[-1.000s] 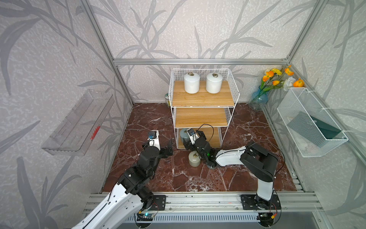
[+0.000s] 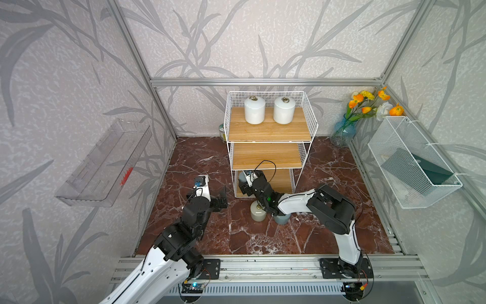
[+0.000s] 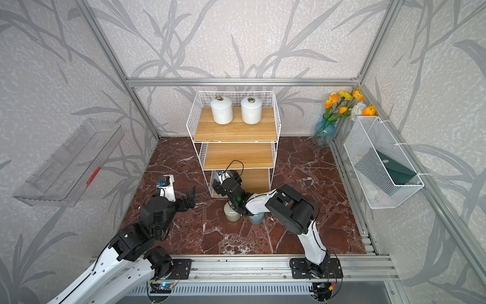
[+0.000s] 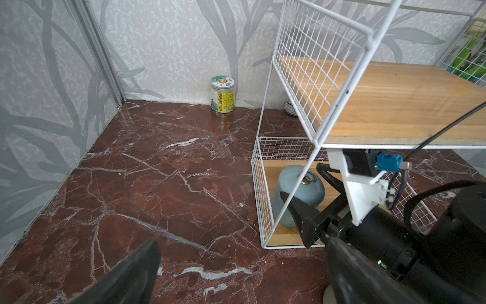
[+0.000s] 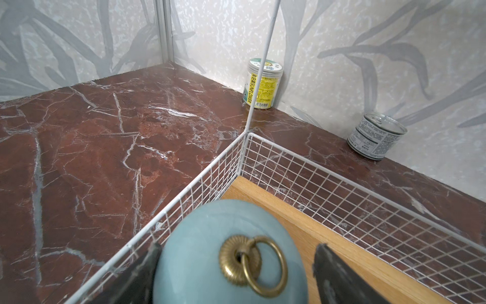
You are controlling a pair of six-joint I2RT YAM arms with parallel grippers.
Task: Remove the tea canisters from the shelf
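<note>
A blue-grey canister (image 5: 202,243) with a brass ring on its lid stands on the bottom shelf (image 4: 270,174), near the left side. My right gripper reaches in with its fingers on either side of it; a gap shows between the right finger and the canister. The left wrist view also shows this canister (image 4: 286,177). My left gripper is open and empty over the table, left of the shelf. Two white canisters (image 2: 254,112) stand on the top shelf. In front of the shelf, a grey-beige canister (image 2: 258,212) and a partly hidden blue one (image 2: 282,219) stand on the table.
The middle shelf (image 2: 265,154) looks bare. White wire sides and posts (image 4: 260,197) frame the shelf. Two tins (image 5: 262,86) lie behind it by the wall. A flower vase (image 2: 344,132) stands back right. The table left of the shelf is clear.
My right arm has moved left and its gripper has come over the blue-grey canister on the bottom shelf. More of the blue canister on the table shows now. The left arm has hardly moved.
</note>
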